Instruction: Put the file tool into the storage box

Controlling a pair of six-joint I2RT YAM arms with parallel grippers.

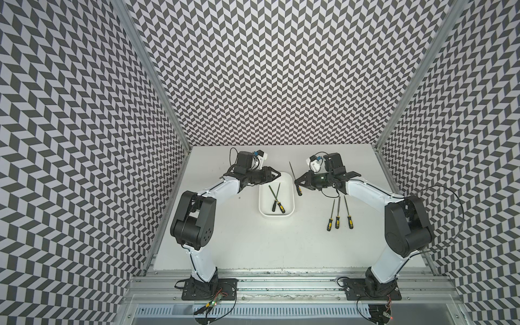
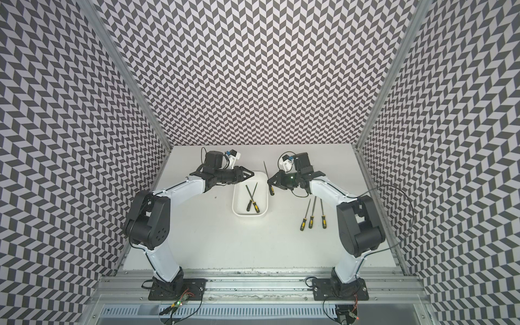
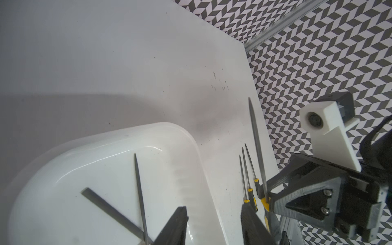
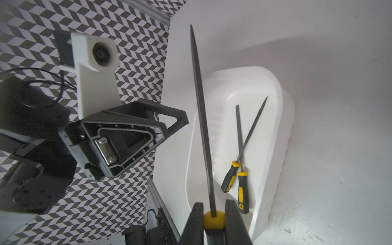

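Note:
A file tool (image 4: 203, 114) with a long grey blade and a black-and-yellow handle is held by my right gripper, shut on it around the yellow collar. In the left wrist view its blade points up and away from the table. The white storage box (image 1: 261, 200) stands mid-table, with two files (image 4: 243, 192) lying crossed inside it. My right gripper is just right of the box's far end. My left gripper hangs over the far left part of the box, its fingers (image 3: 175, 224) apart and nothing between them.
Three more files (image 1: 337, 219) lie side by side on the table, right of the box. The two grippers face each other across a small gap over the box. Free table lies in front of the box.

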